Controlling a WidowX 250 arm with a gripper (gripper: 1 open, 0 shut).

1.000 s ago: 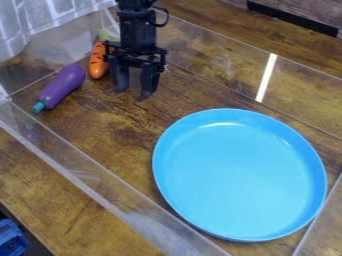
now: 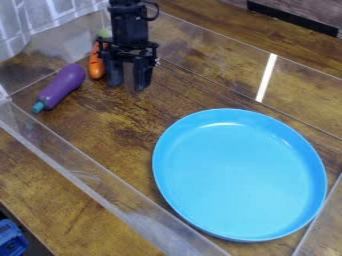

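Note:
The black gripper (image 2: 130, 67) reaches down from the top of the view, low over the wooden table, just right of an orange carrot (image 2: 95, 63). A purple eggplant (image 2: 59, 86) lies further left. The gripper's dark fingers are apart, with bare table showing between them, so it is open and holds nothing. A small green item behind the carrot is mostly hidden.
A large blue plate (image 2: 239, 175) fills the lower right. Transparent walls edge the left and right sides. The middle and upper right of the wooden surface (image 2: 194, 70) are clear. A blue object shows at the bottom left corner.
The gripper has shifted slightly left and up, closer to the carrot. The eggplant and plate look unmoved.

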